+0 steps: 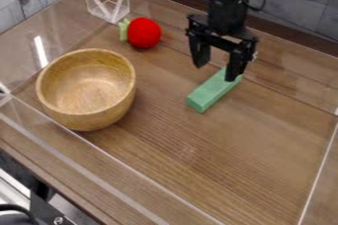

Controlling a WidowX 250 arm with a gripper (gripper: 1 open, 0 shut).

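Observation:
The black gripper (216,56) hangs from the arm at the upper middle, over the upper end of a green bar (211,93) lying diagonally on the wooden table. Two dark fingers point down, apparently apart; whether anything is between them is unclear. Whether it touches the bar cannot be told.
A yellow wooden bowl (59,81) is at the left. A red ball (142,33) with a green piece beside it sits at the upper left, near a clear plastic stand. The table's front and right (251,160) are clear.

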